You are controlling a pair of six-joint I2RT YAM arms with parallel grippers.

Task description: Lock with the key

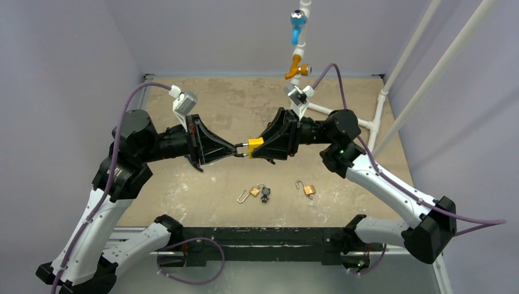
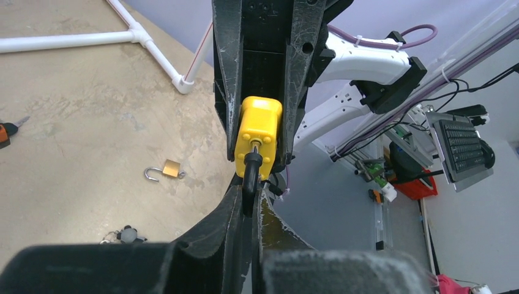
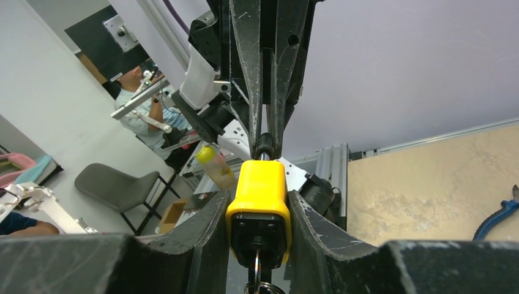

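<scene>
A yellow padlock (image 1: 256, 147) is held in the air between my two arms, its shackle toward the left. In the right wrist view my right gripper is shut on the yellow body, whose black base shows a key (image 3: 257, 264) with a metal ring. My left gripper is shut on the black-coated shackle (image 2: 251, 174). In the left wrist view one shackle leg lines up with the yellow body's face, with bare metal visible where they meet. Whether the shackle is locked I cannot tell.
On the board lie an open brass padlock (image 1: 309, 190), another brass padlock (image 1: 254, 192) and a small dark object (image 1: 265, 194) beside it. White pipes (image 1: 379, 110) stand at the right and back. Blue-handled pliers (image 3: 499, 214) lie on the board.
</scene>
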